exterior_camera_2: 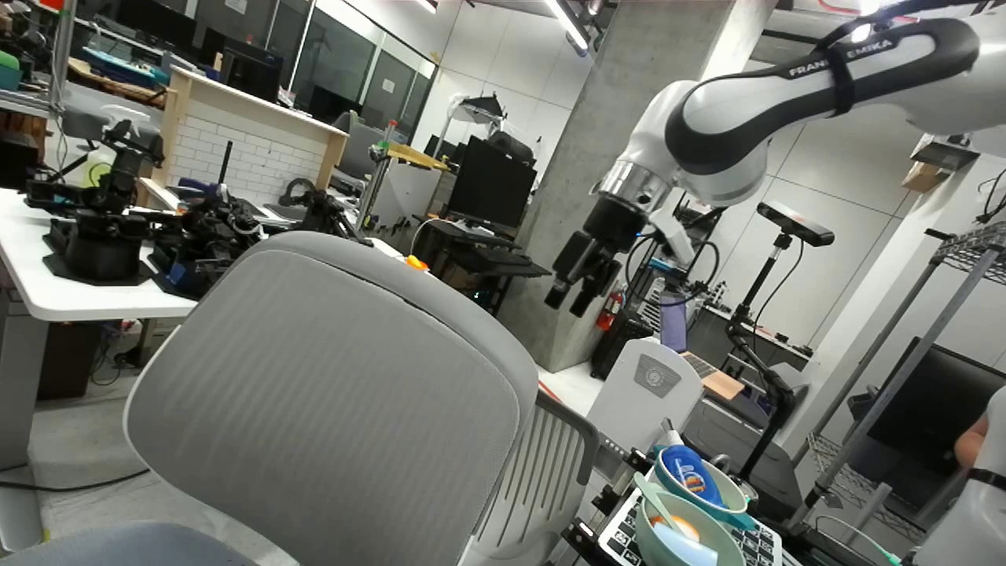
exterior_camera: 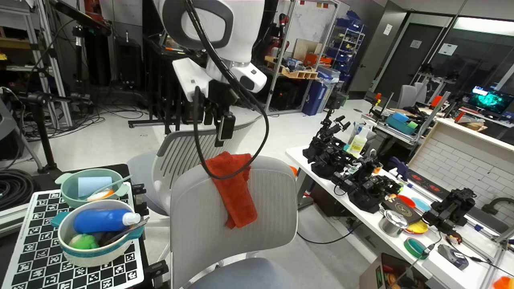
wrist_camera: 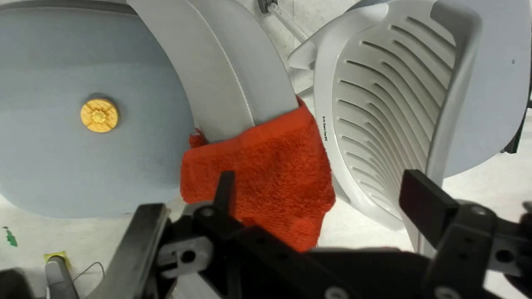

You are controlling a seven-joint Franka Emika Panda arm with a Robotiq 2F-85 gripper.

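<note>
An orange-red towel (exterior_camera: 233, 188) hangs folded over the top edge of a grey chair's backrest (exterior_camera: 197, 216). Above and behind that backrest, my gripper (exterior_camera: 214, 130) points down with its fingers apart. Seen from the other side, the gripper (exterior_camera_2: 567, 303) is in the air beyond the chair back (exterior_camera_2: 339, 377), and the towel does not show there. In the wrist view the towel (wrist_camera: 279, 164) lies below the wide gap between the fingers, partly covered by the gripper's black body. Nothing is held between the black fingertips.
A second slatted chair (wrist_camera: 389, 104) stands close to the towel's chair. Two bowls, one green (exterior_camera: 70, 185) and one white (exterior_camera: 86, 260), hold several items on a patterned board. A yellow round piece (wrist_camera: 99, 115) lies on the chair seat. My black cable (exterior_camera: 264, 139) loops before the towel.
</note>
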